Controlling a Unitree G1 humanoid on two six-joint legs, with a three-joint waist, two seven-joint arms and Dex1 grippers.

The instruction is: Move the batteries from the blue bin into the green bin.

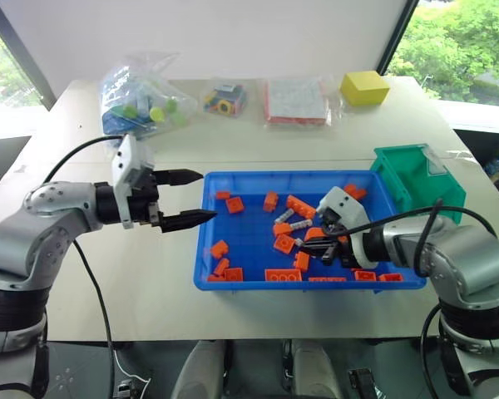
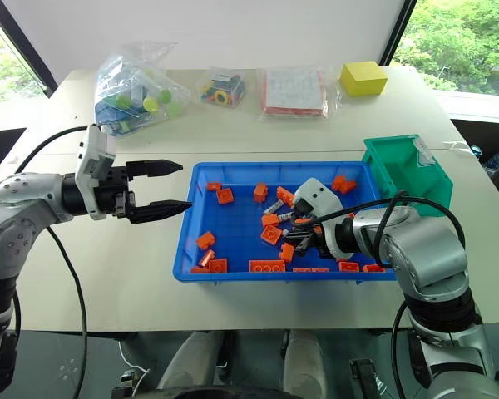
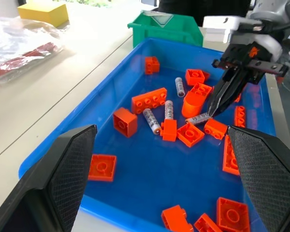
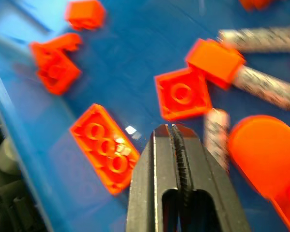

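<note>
Several grey-white batteries lie among orange bricks in the blue bin (image 1: pixel 233 285). In the left wrist view one battery (image 3: pixel 180 87) is toward the green bin (image 3: pixel 166 30), two more lie close together, and another battery (image 3: pixel 198 119) sits at the right gripper's tip. Low over the bin, my right gripper is shut, with nothing seen between its fingers; a battery (image 4: pixel 216 131) lies just beside the tips. My left gripper (image 1: pixel 209 198) stands open and empty, left of the bin.
Orange bricks crowd the batteries, among them a flat brick (image 4: pixel 106 149) and a rounded piece (image 4: pixel 263 152). The green bin touches or nearly touches the blue bin's back right corner. Bags and a yellow block (image 1: pixel 364 88) stand along the back; the table's left side is free.
</note>
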